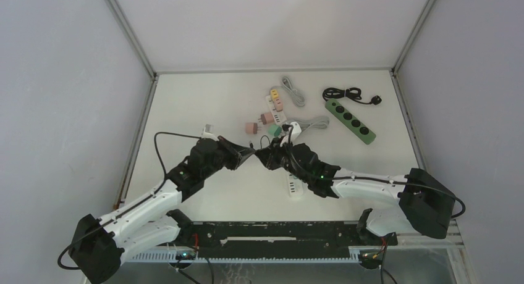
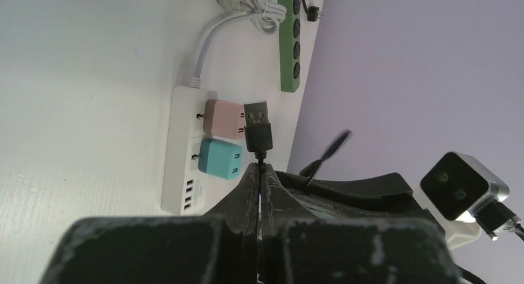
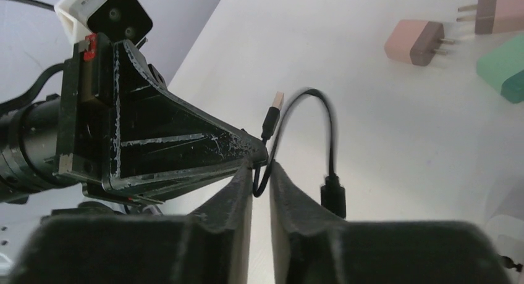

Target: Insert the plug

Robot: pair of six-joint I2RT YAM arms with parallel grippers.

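Observation:
My left gripper is shut on a short black USB cable, whose USB-A plug stands up from the fingertips in the left wrist view. My right gripper meets it from the right, its fingertips at the cable, partly closed; whether they grip it is unclear. The cable loops over to a second connector hanging at right. Below, a white power strip has a pink adapter and a teal adapter plugged in, with several USB ports at its end.
Loose pink adapters and a green adapter lie behind the grippers, with a second white strip. A green strip and coiled cables lie at the back right. The table's left half is mostly clear.

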